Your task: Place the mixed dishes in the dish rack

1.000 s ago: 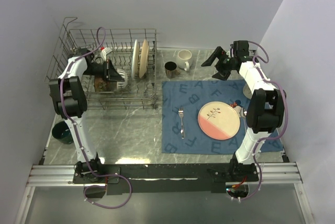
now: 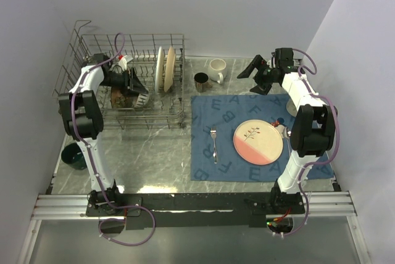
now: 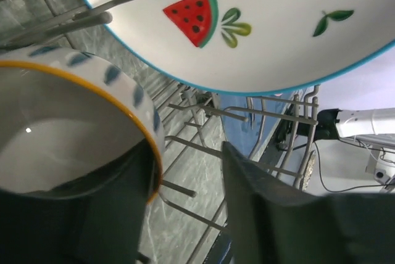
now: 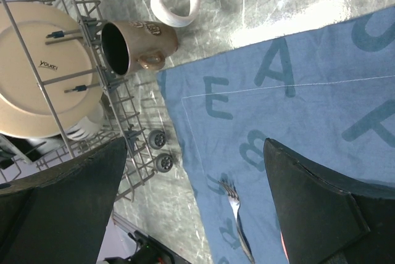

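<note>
In the dish rack [image 2: 133,35], a patterned bowl [image 2: 142,99] rests tilted among the tines. My left gripper [image 2: 131,83] is over it, fingers parted. The left wrist view shows the orange-rimmed bowl [image 3: 126,94] against or just behind one finger [image 3: 108,214], with a clear gap to the other. Whether finger and rim touch, I cannot tell. Two plates stand upright to the right; the nearer one has a watermelon-print face [image 3: 278,42]. Over the back right, my right gripper [image 2: 248,83] is open and empty.
A white mug [image 2: 217,68] and a brown mug [image 2: 201,81] stand right of the rack. On the blue cloth [image 2: 213,107] lie a fork [image 2: 214,144] and a pink-and-cream plate [image 2: 258,142]. A dark green bowl [image 2: 74,156] sits front left. Counter before the rack is clear.
The left gripper's fingers have spread apart. The patterned bowl has tipped and shifted slightly toward the front of the rack. The right arm is still.
</note>
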